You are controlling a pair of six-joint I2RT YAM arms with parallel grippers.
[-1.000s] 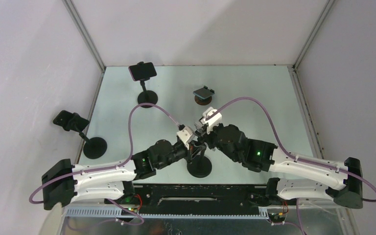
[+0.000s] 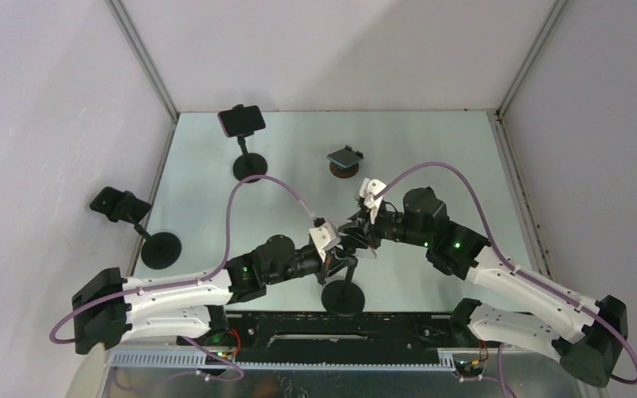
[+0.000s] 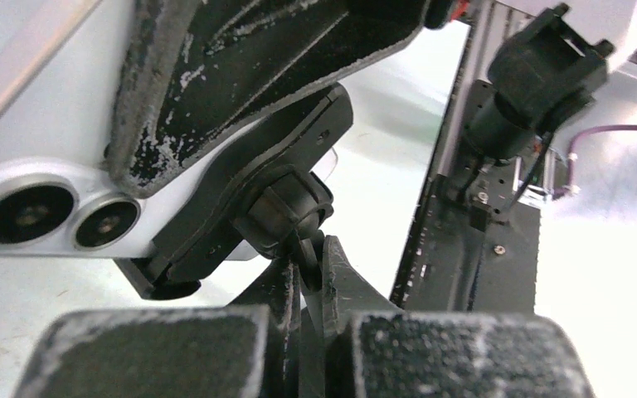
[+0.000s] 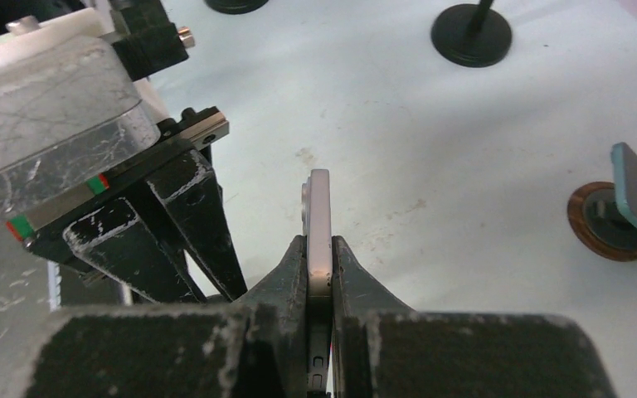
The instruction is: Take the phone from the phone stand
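Note:
A pale silver phone (image 3: 145,220) with camera lenses shows in the left wrist view, the black clamp (image 3: 253,186) of its stand lying across it. Whether the clamp still grips it, I cannot tell. Edge-on in the right wrist view, the phone (image 4: 320,211) stands between the fingers of my right gripper, which is shut on it. My left gripper is shut on the stand's thin neck just under its ball joint (image 3: 286,207). From above, the stand's round base (image 2: 342,298) is near the table's front edge; both grippers largely hide the phone there.
Two other stands with phones (image 2: 242,122) (image 2: 120,204) are at the left, and a low wooden-based stand with a phone (image 2: 346,157) is at the back middle. Right of my right arm (image 2: 456,249) the table is bare. The two grippers are close together.
My right gripper has shifted to the right and a little toward the front. The stand's base and my left gripper have also moved slightly right and toward the front edge.

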